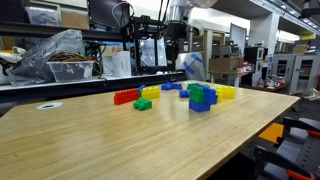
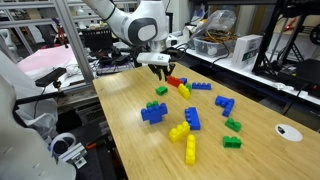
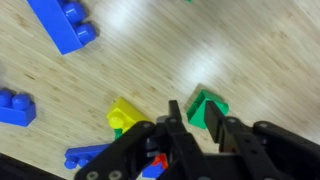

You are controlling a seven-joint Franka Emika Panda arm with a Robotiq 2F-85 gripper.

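Observation:
In the wrist view my gripper stands open above the table, its dark fingers at the bottom of the frame. A small green block (image 3: 205, 108) shows just past the fingertips, partly overlapped by them in the image; contact cannot be made out. To its left lies a yellow block (image 3: 125, 116), with a bit of green and red near it. Blue blocks (image 3: 65, 22) lie at the left edge. In exterior view 1 a green block (image 1: 143, 104) rests alone near a red block (image 1: 126, 96) and a yellow block (image 1: 151, 92).
A blue and green cluster (image 1: 202, 98) stands right of the table's centre. Several more blocks are scattered over the wooden table (image 2: 230, 165). A white disc (image 2: 288, 132) lies at its far side. A person in white (image 2: 147, 28) stands at the table's end.

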